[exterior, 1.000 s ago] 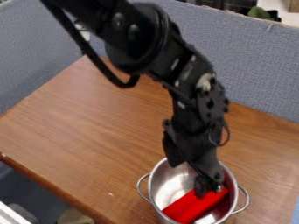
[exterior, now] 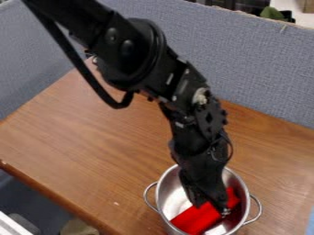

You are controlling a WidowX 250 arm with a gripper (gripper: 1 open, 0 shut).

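Note:
A silver pot (exterior: 174,191) with wire side handles stands at the lower right of the wooden table, holding a red object (exterior: 196,218). My black gripper (exterior: 218,200) reaches down into the pot over the red object. Its fingertips are dark and crowded together, and whether anything is between them cannot be made out.
The wooden table (exterior: 86,138) is clear on the left, with its front edge at lower left. Grey padded walls (exterior: 245,69) run along the back and left. Some items sit beyond the back wall at top right.
The arm's upper part has shifted and straightened slightly over the last second, while the gripper has moved further down into the pot and closed. The pot looks unmoved.

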